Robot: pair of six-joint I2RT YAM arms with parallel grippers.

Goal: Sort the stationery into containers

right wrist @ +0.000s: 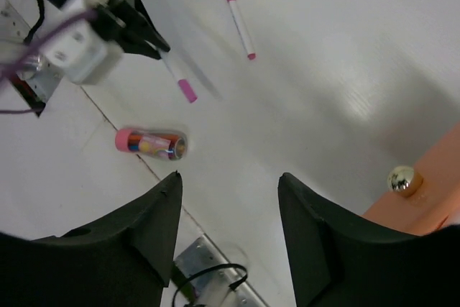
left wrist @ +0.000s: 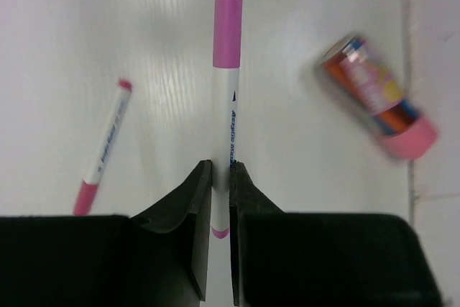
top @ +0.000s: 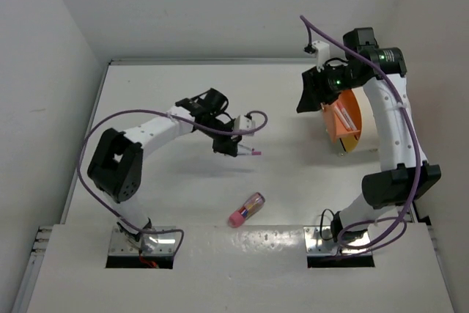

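Note:
My left gripper is shut on a white marker with a pink cap [left wrist: 227,41], held above the table in the middle of the top view. A second pink-capped marker [left wrist: 106,134] lies on the table beside it. A clear cylinder case with pink lid [top: 248,207] and colourful contents lies at the front centre. My right gripper stands open with nothing between its fingers, over the bare table just left of an orange box [top: 341,119] on the right that holds some long white items, partly hidden by the arm.
The white table [top: 161,181] is largely clear on the left and centre. Walls border it at the back and sides. The orange box has a small round knob [right wrist: 404,180].

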